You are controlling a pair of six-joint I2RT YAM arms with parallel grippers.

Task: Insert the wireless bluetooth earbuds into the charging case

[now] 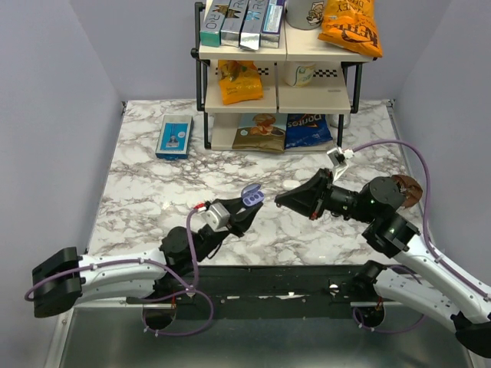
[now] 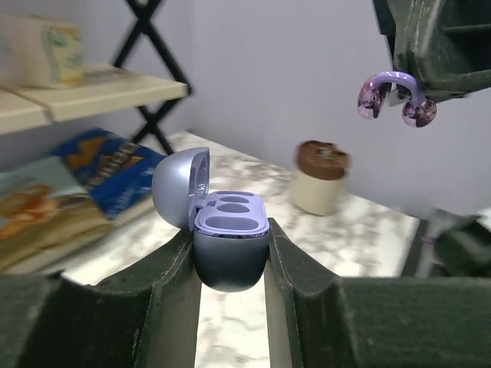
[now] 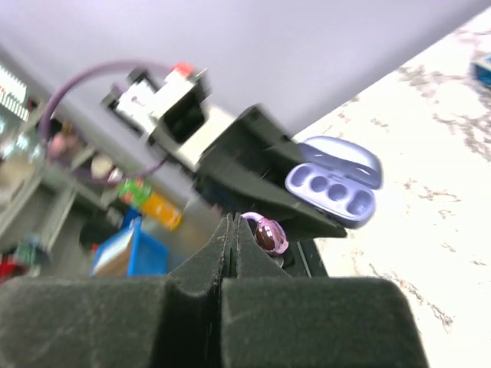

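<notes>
A lilac charging case (image 2: 230,261) with its lid standing open is gripped at its body, my left gripper shut on it. Its slots look empty in both wrist views. My right gripper (image 1: 278,201) is to the right of the case (image 1: 253,197), apart from it. A shiny purple clip-shaped earbud (image 2: 396,80) hangs at the tip of the right gripper, above and to the right of the case in the left wrist view. From the right wrist, the same earbud (image 3: 268,234) shows at the shut fingertips (image 3: 229,234), its thin bridge toward them.
A shelf rack (image 1: 318,98) with snack bags and boxes stands at the back. A blue box (image 1: 174,138) lies back left, and a brown-lidded jar (image 1: 408,190) stands at the right. The marble table's left and middle front are clear.
</notes>
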